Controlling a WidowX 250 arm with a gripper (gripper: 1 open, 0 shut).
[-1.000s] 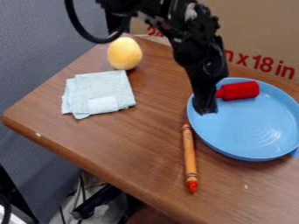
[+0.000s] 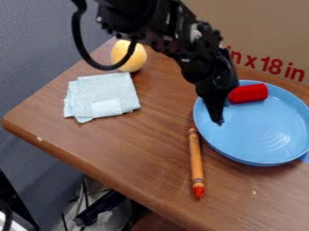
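Note:
My black gripper (image 2: 218, 104) hangs over the left rim of a blue plate (image 2: 259, 135); whether it is open or shut is unclear at this angle. A red cylindrical object (image 2: 248, 93) lies on the plate at its back, just right of the gripper, partly hidden by it. An orange crayon (image 2: 197, 167) with a red tip lies on the table left of the plate, pointing toward the front.
A folded light-blue cloth (image 2: 100, 97) lies at the left, with a yellow round object (image 2: 128, 59) behind it. A cardboard box (image 2: 259, 41) stands at the back. The front left of the wooden table (image 2: 121, 149) is clear.
The arm has shifted slightly over the last second, with the gripper staying by the red object at the plate's left rim. The objects on the table look unmoved.

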